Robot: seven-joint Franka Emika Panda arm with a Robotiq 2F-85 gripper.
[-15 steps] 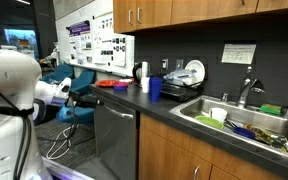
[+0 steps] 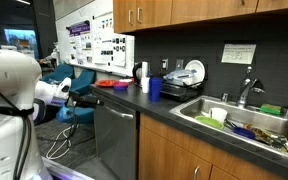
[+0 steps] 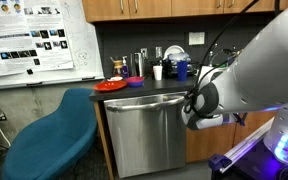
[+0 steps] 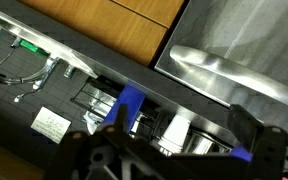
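My gripper stands open, with nothing held between its dark fingers. A steel dishwasher (image 3: 144,140) is built in under the dark counter, its door shut. Its bar handle (image 4: 239,75) runs slantwise across the upper right of the wrist view. In exterior view 2 the gripper (image 3: 192,103) is near the handle's right end; whether it touches cannot be told. Exterior view 1 shows the gripper (image 2: 81,102) small, in front of the counter's far end.
A blue container (image 2: 155,88), a dish rack with a white plate (image 2: 195,71) and a red plate (image 3: 110,88) stand on the counter. The sink (image 2: 246,120) holds several items. A blue chair (image 3: 54,135) stands left of the dishwasher, cables (image 2: 62,140) beside the arm.
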